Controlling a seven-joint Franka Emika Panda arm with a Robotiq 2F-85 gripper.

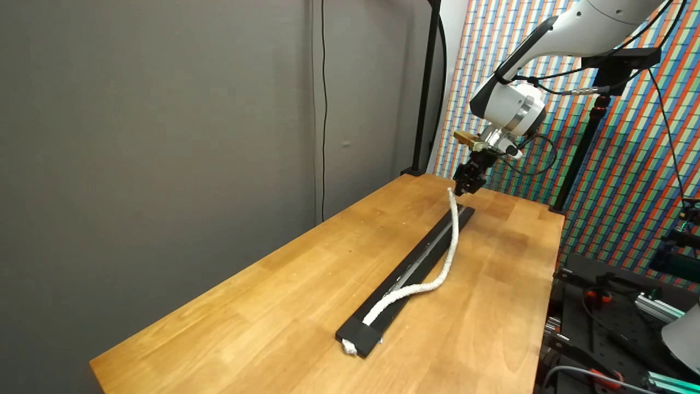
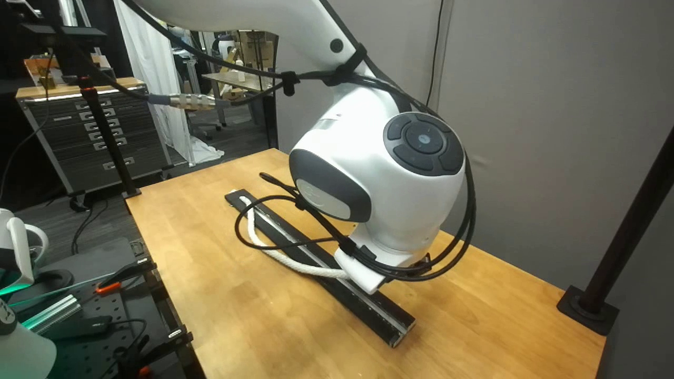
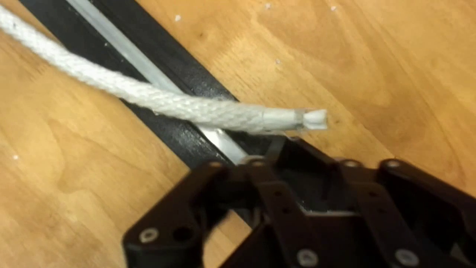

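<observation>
A white braided rope (image 1: 453, 239) runs along a black channel board (image 1: 420, 259) with a pale metal strip down its middle. At the near end of the board, the rope passes under a black block (image 1: 359, 335). My gripper (image 1: 457, 191), tilted, is shut on the rope close to its free end, low over the board's far end. In the wrist view, the taped rope tip (image 3: 314, 120) sticks out past the dark fingers (image 3: 285, 149), and the rope crosses the strip (image 3: 165, 82) at an angle. The arm's wrist (image 2: 392, 189) hides the gripper in exterior view 2.
The wooden table (image 1: 282, 308) is clear on both sides of the board. A black post (image 2: 610, 233) stands at one table corner. Cables (image 2: 455, 246) loop around the wrist. A dark cart with tools (image 1: 610, 328) sits beside the table.
</observation>
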